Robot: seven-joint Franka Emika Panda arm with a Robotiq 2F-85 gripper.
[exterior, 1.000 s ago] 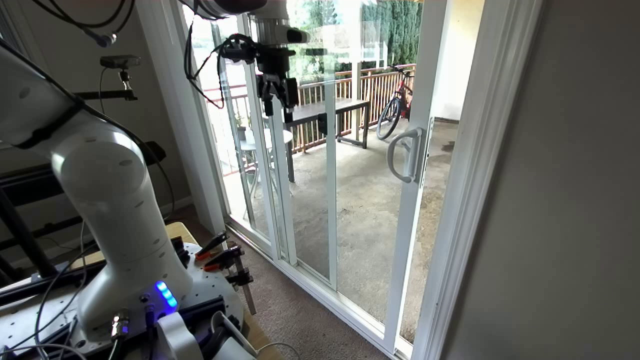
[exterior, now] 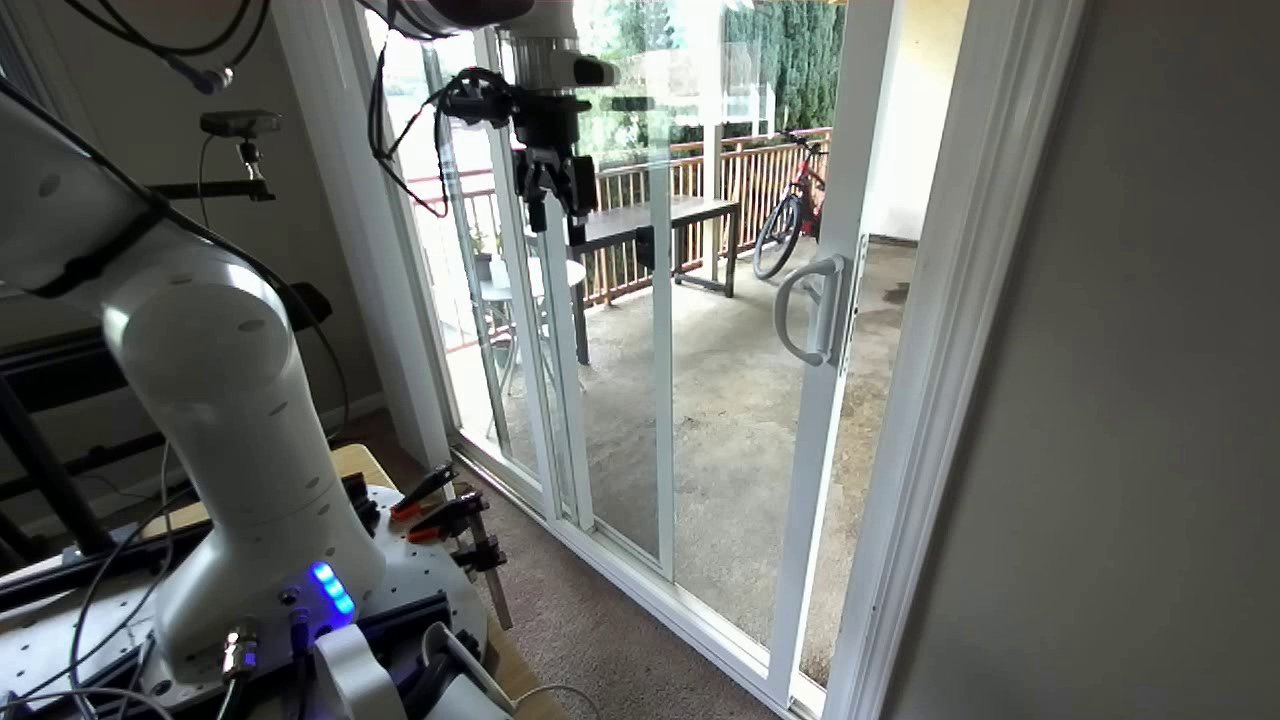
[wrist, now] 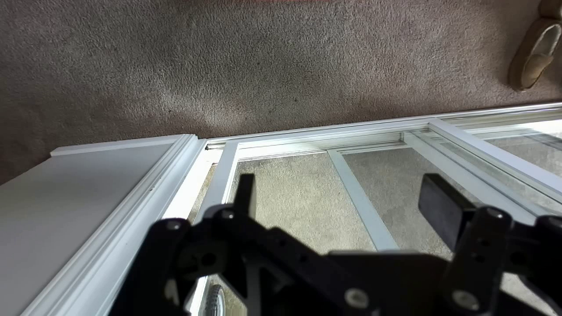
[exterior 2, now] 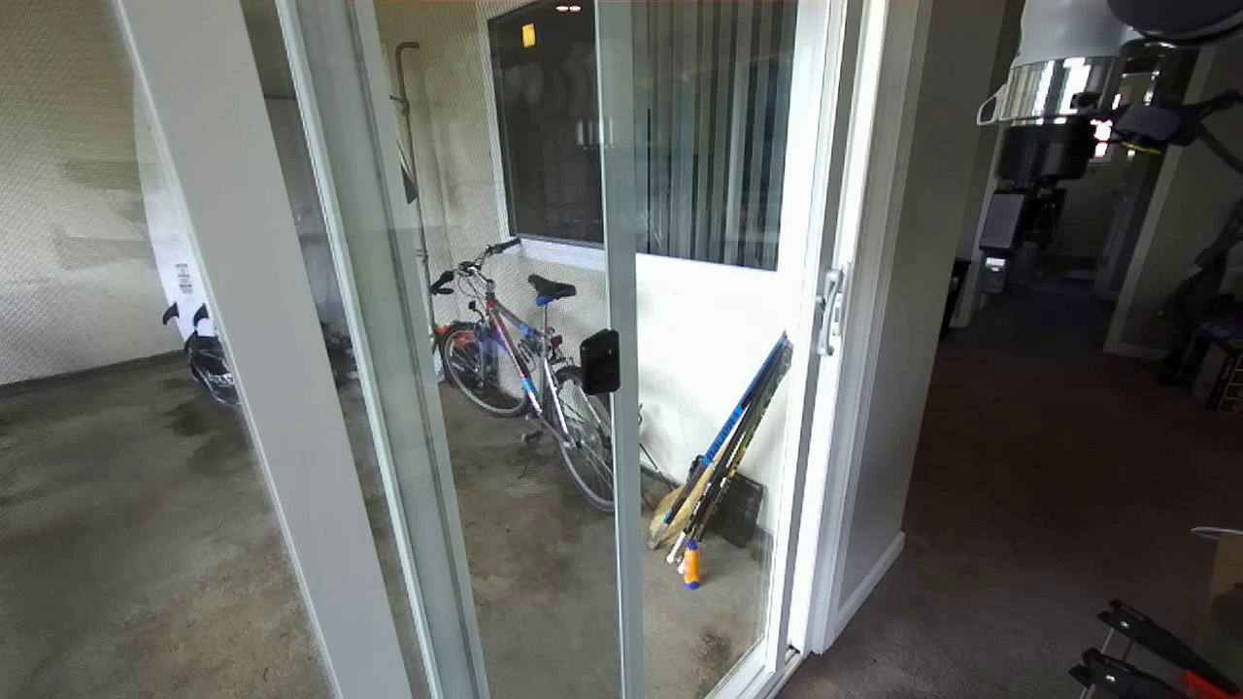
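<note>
Before the arm stands a white-framed sliding glass door with a white D-shaped handle point(exterior: 806, 310) on its leading stile. A narrow gap shows between that stile and the door frame point(exterior: 930, 360). My black gripper point(exterior: 557, 226) hangs pointing down, well to the left of the handle and apart from it in exterior view 1. From the wrist, the gripper has its two fingers spread wide, nothing between them; the door's glass and rails lie beyond. Exterior view 2 shows the gripper point(exterior 2: 993, 280) at the right, indoors.
A table point(exterior: 654, 220) and a bicycle point(exterior: 786, 210) stand outside on the patio. Clamps point(exterior: 450, 516) stick out from the robot's base table. The carpet point(wrist: 237, 63) along the door is clear except for a brown shoe point(wrist: 534, 55).
</note>
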